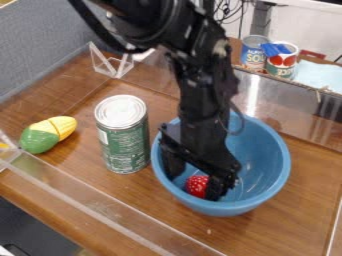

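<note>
My black gripper (201, 175) reaches down into the blue bowl (265, 170) at the centre right, open, its fingers around or just over a red strawberry (198, 186) near the bowl's bottom. The gripper partly hides the strawberry.
A tall silver-and-green can (124, 140) stands left of the bowl. A toy corn (47, 134) lies at the far left. Behind a clear barrier are smaller cans (281, 62) and a pale blue cloth (321, 76). Bare wood shows at the front.
</note>
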